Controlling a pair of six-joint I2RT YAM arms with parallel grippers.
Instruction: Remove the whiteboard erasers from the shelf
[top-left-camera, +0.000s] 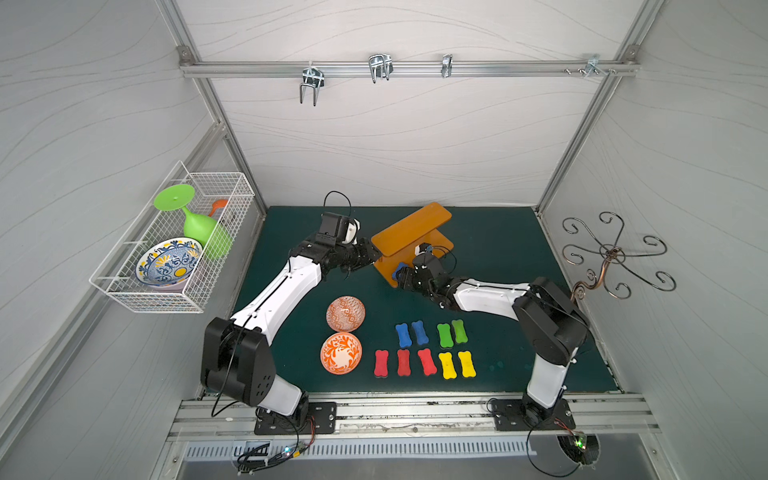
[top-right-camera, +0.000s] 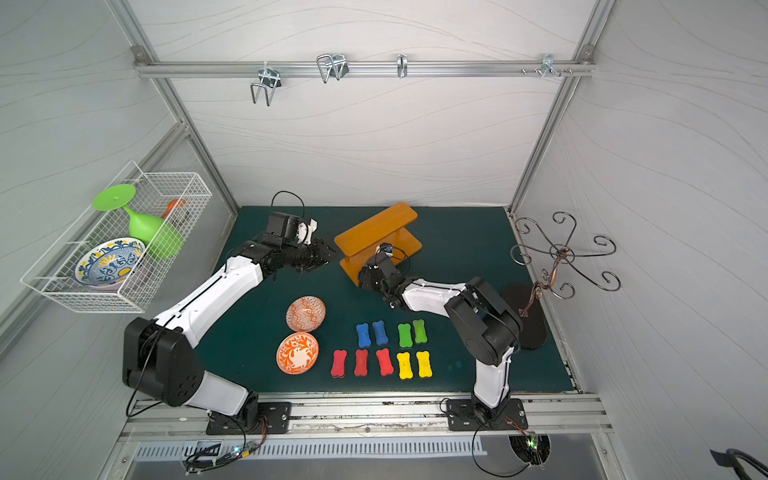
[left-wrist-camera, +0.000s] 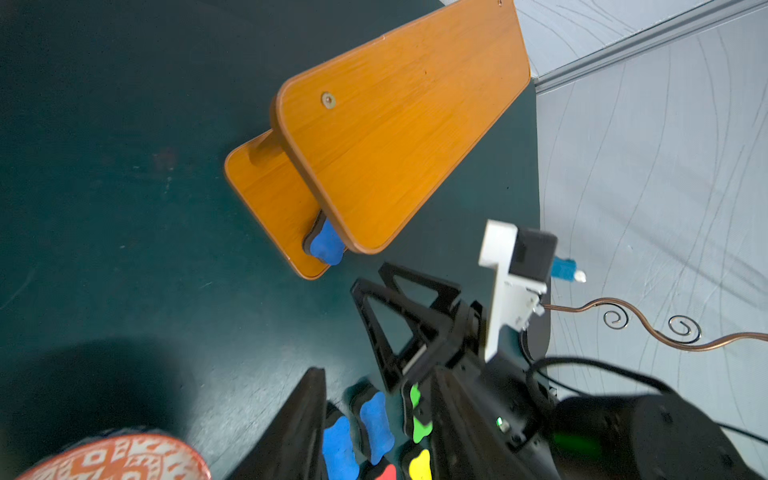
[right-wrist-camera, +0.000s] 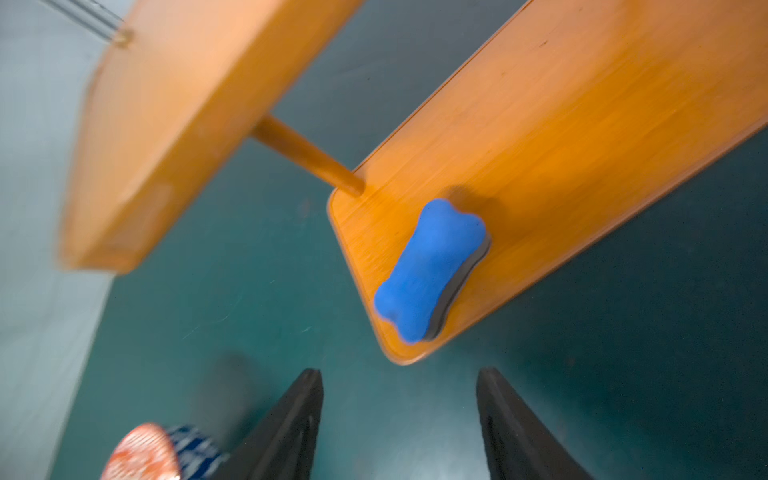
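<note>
One blue eraser (right-wrist-camera: 432, 268) lies at the near left corner of the lower board of the orange wooden shelf (right-wrist-camera: 576, 128). My right gripper stands open in front of that corner, the eraser ahead of its fingers and nothing between them. In the top left view the right gripper (top-left-camera: 401, 278) partly covers this eraser (top-left-camera: 397, 270). My left gripper is left of the shelf with its fingers apart; through the gap only erasers on the table show. Off the shelf, blue (top-left-camera: 404, 334), green (top-left-camera: 445, 334), red (top-left-camera: 403, 362) and yellow (top-left-camera: 447, 365) erasers lie in rows.
Two orange-patterned dishes (top-left-camera: 345, 313) sit left of the eraser rows. The shelf's upper board (left-wrist-camera: 408, 120) overhangs part of the lower one. A wire basket (top-left-camera: 196, 297) hangs at left; a curled metal stand (top-left-camera: 612, 254) is at right.
</note>
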